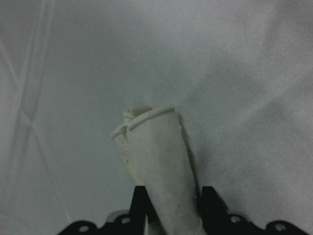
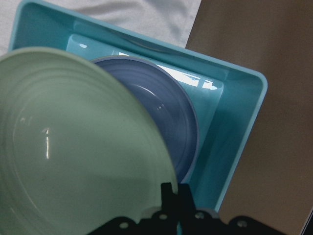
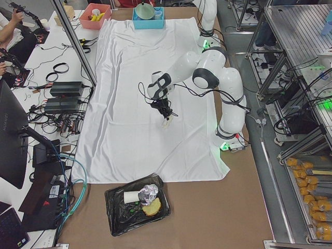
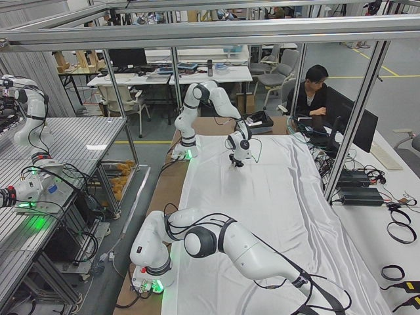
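A flattened white paper cup [image 1: 154, 147] lies on the white cloth, with my left gripper around its lower part; in the camera left view that gripper [image 3: 166, 114] is near the cloth's middle. Whether its fingers press on the cup is unclear. My right gripper is shut on the rim of a pale green plate [image 2: 78, 142], which is over a blue bin [image 2: 244, 112] holding a blue plate [image 2: 171, 112].
A black tray [image 3: 119, 212] with a white cup, foil and bread sits at the near end. A red bin [image 3: 104, 21] stands beside the blue one. Most of the cloth is clear.
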